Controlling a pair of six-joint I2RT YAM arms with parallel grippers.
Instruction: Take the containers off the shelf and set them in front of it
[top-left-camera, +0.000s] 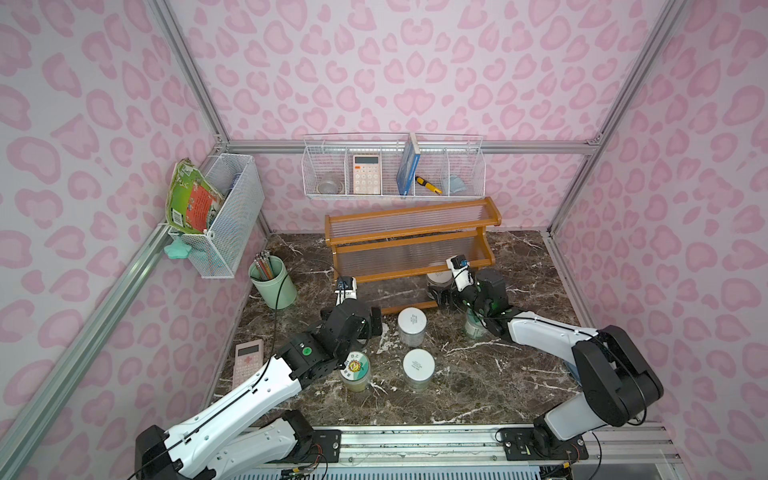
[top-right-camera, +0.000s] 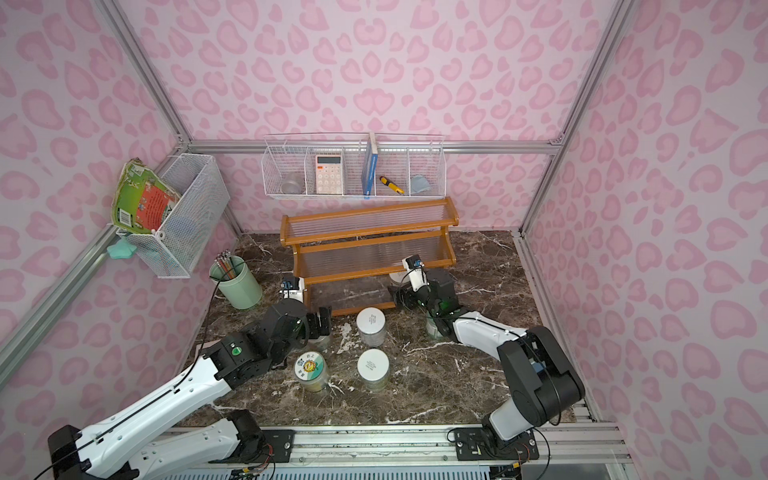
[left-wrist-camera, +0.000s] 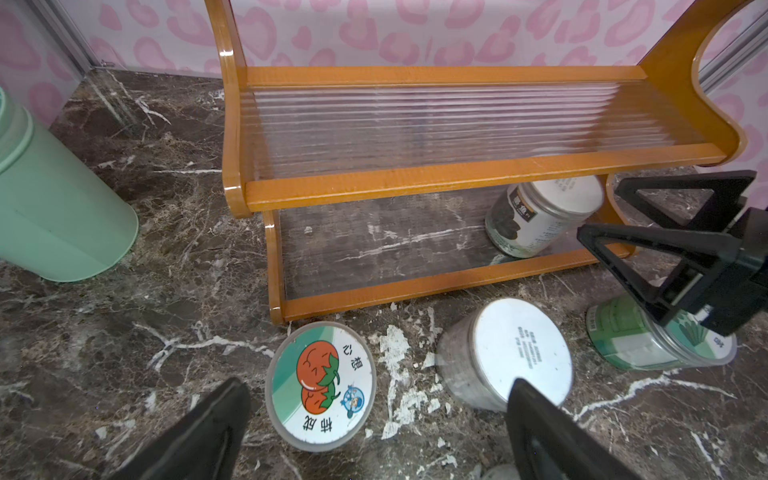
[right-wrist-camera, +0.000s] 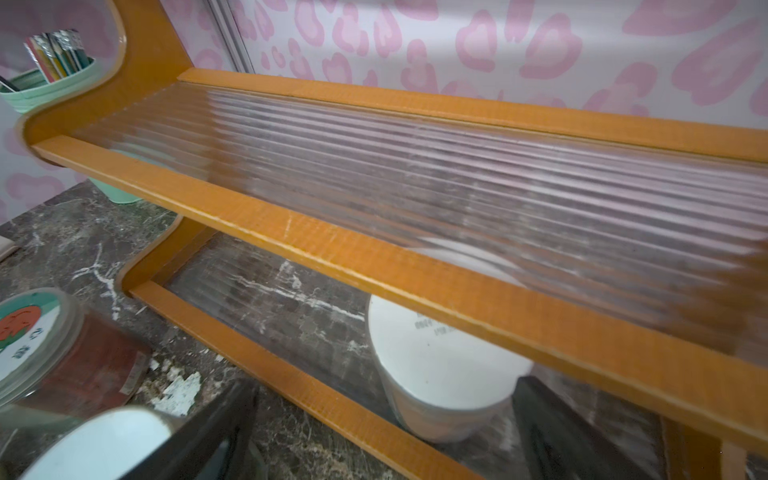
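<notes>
One white-lidded jar (left-wrist-camera: 524, 220), with a dark picture and lettering on its side, stands on the bottom tier of the wooden shelf (left-wrist-camera: 480, 172), near its right end. In the right wrist view that jar (right-wrist-camera: 436, 360) is partly behind the upper tier's front rail. My right gripper is open just in front of it, its blurred fingers to either side of the jar's lower front, apart from it. My left gripper is open and empty over the counter left of the middle, close to a tomato-lidded jar (left-wrist-camera: 320, 384).
Another white-lidded jar (top-left-camera: 412, 321) and a second one (top-left-camera: 418, 365) stand on the counter before the shelf. A green jar (left-wrist-camera: 656, 336) lies below my right gripper. A green pen cup (top-left-camera: 273, 284) stands at left. A wire basket (top-left-camera: 320, 180) hangs above.
</notes>
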